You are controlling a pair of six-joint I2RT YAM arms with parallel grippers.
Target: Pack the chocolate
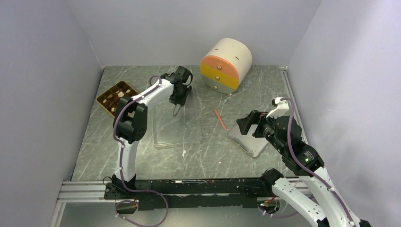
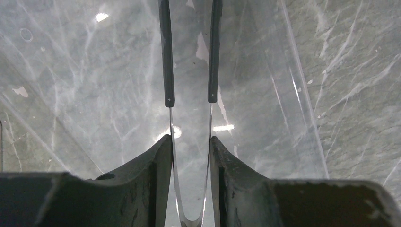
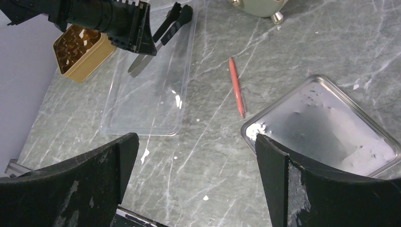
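My left gripper is shut on metal tongs point(image 2: 190, 218) with black tips, held over the clear plastic tray point(image 3: 142, 113) near its far end. The tong tips stand apart in the left wrist view, running past the top edge; what lies at their ends is hidden. A tan box point(image 3: 82, 66) of chocolates with pale spots stands at the far left. My right gripper point(image 1: 248, 122) is open over the right side, with nothing between its fingers.
A striped drum-shaped drawer box point(image 1: 225, 64) stands at the back. A red pen point(image 3: 235, 85) lies between the clear tray and a metal tray point(image 3: 321, 130) on the right. The front middle of the table is clear.
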